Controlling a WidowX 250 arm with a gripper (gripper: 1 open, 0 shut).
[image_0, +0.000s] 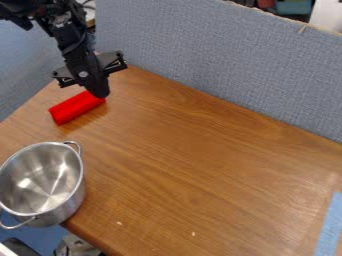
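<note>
My black gripper (96, 86) hangs at the upper left, just above and at the right end of a red cylinder (75, 107) lying on the wooden table. The fingertips are dark and partly hidden behind the gripper body; the gripper looks shut, and whether it touches the cylinder is unclear.
A steel pot (40, 184) with handles stands at the lower left corner of the table. A grey padded wall (214, 60) runs along the back, with another at the left. The middle of the table is clear, and a light blue item lies at the right edge.
</note>
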